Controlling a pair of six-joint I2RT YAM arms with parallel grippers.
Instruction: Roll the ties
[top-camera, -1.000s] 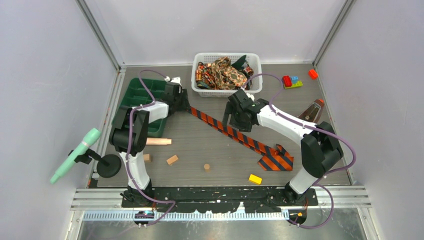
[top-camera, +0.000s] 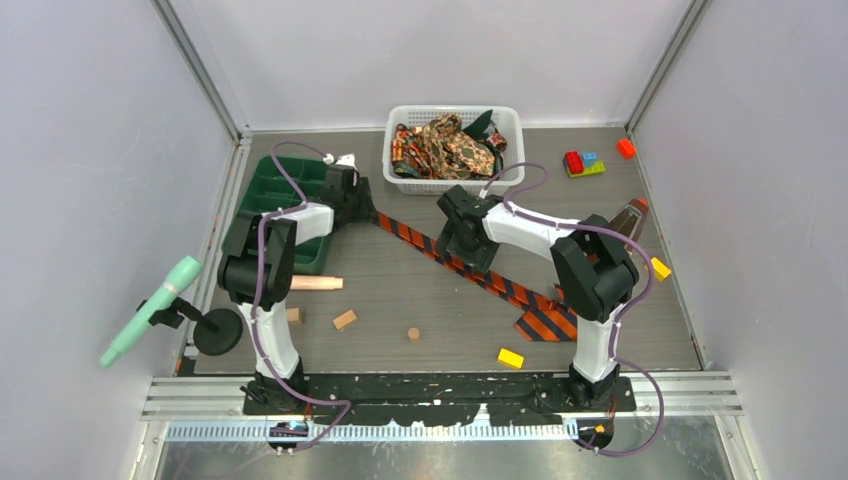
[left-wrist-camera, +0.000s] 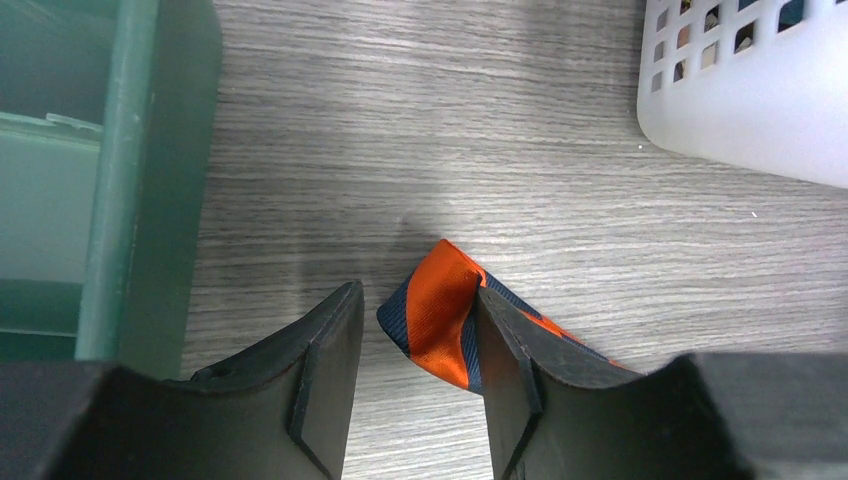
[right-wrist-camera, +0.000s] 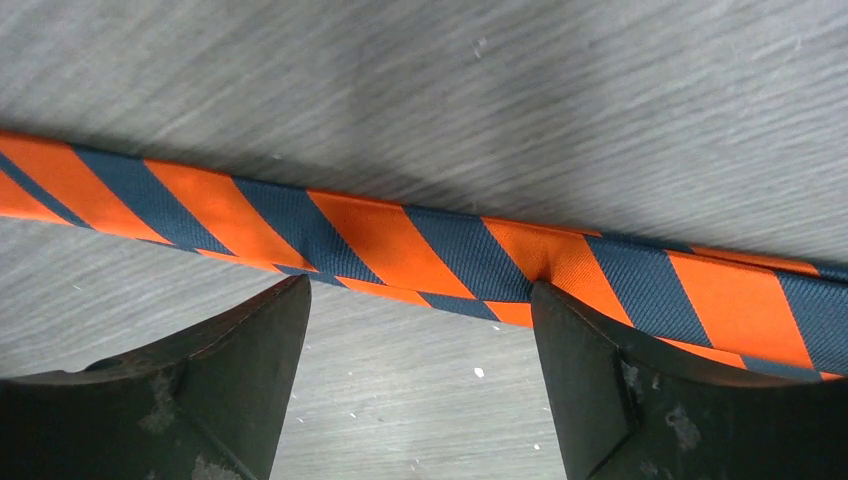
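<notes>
An orange and navy striped tie (top-camera: 410, 235) lies diagonally across the table, its wide end folded at the lower right. In the left wrist view my left gripper is part open around the narrow end (left-wrist-camera: 440, 320), which is bent up beside its right finger. My right gripper stands open low over the middle of the tie (right-wrist-camera: 380, 240), its right fingertip pressing on the fabric.
A white basket (top-camera: 450, 185) of patterned cloth stands at the back, a green divided bin (top-camera: 265, 180) at the left. Toy bricks (top-camera: 585, 168), wooden pieces (top-camera: 344, 320) and a yellow block (top-camera: 510, 357) lie around the tie.
My right arm has moved down toward the tie, its elbow drawing inward. My left gripper has shifted very slightly left at the tie's narrow end.
</notes>
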